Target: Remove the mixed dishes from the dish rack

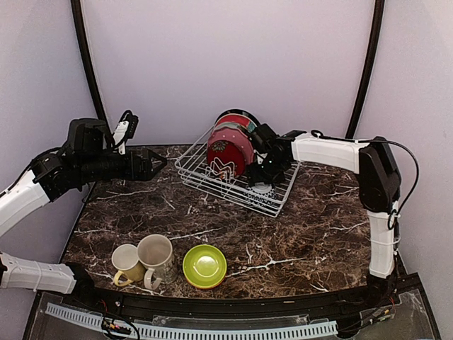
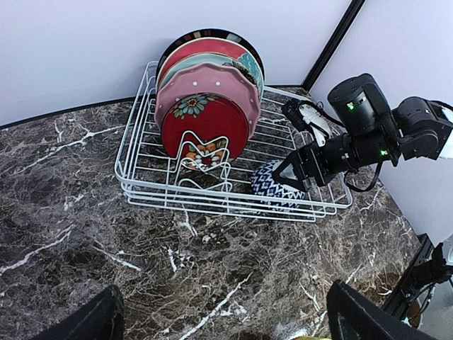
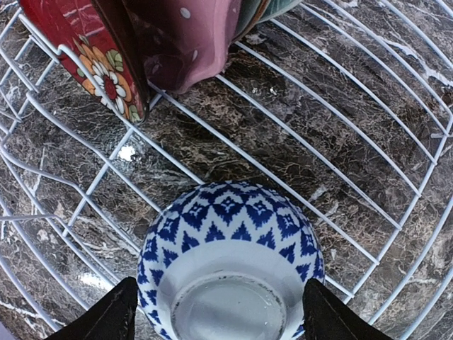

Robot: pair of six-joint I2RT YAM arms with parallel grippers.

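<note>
The white wire dish rack (image 1: 212, 188) holds upright plates, among them a red floral one (image 2: 202, 127) and a pink one (image 1: 237, 138). A blue-and-white patterned bowl (image 3: 230, 219) lies bottom-up in the rack's right part. My right gripper is over this bowl, one finger at each side, part open; whether they touch it I cannot tell. My left gripper (image 1: 145, 164) hangs left of the rack, open, nothing between its fingers.
A cream mug (image 1: 127, 262), a larger pale mug (image 1: 159, 258) and a green dish (image 1: 204, 263) stand along the front left. The table's middle and right front are bare.
</note>
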